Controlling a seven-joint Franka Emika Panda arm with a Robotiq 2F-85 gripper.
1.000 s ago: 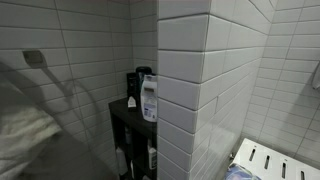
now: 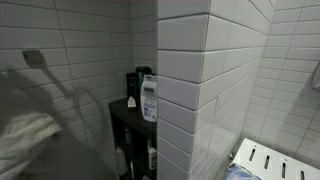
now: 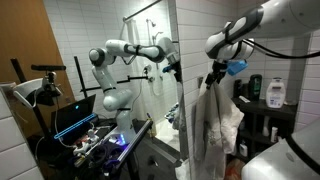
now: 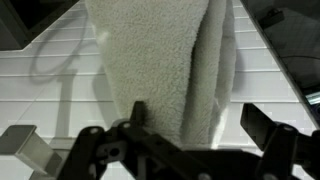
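A pale, fleecy towel [image 4: 150,60] fills the middle of the wrist view, hanging in folds in front of a white tiled wall. My gripper is open, its dark fingers spread, with the towel showing across the gap. Whether the fingers touch the cloth, I cannot tell. In exterior view 2 the towel [image 3: 218,125] hangs long beneath the white arm, near the gripper [image 3: 211,80]. Only a blurred part of the pale cloth [image 2: 20,135] shows at the left of exterior view 1.
A square metal fixture [image 4: 32,150] stands at the lower left of the wrist view. A dark shelf [image 2: 133,118] carries a white bottle [image 2: 149,98]. The projecting tiled wall corner [image 2: 195,90] splits the space. A white slatted seat [image 2: 270,160] lies right.
At the left of exterior view 1, the shadow on the wall beside the pale cloth has shifted slightly. The shelf and bottle have stayed put.
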